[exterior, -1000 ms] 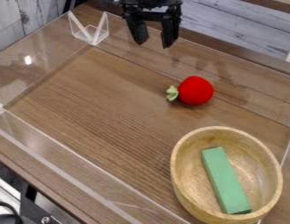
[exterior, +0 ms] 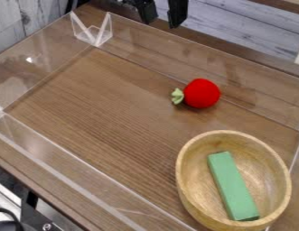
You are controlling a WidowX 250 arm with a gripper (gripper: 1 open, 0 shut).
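Note:
My black gripper [exterior: 162, 13] is at the top edge of the camera view, open, its two fingers apart and partly cut off by the frame. A red strawberry-like toy [exterior: 201, 93] with a green top lies on the wooden table, below and right of the gripper. A yellow round bowl [exterior: 194, 197] sits at the lower right, with a green rectangular block [exterior: 232, 186] lying inside it.
Clear plastic pieces stand at the table's upper left and along its left edge. The middle and lower left of the wooden table [exterior: 91, 117] are bare. A white plank wall is behind the table.
The gripper has moved upward toward the top edge, so less of it shows. The red toy, the bowl and the block have not moved.

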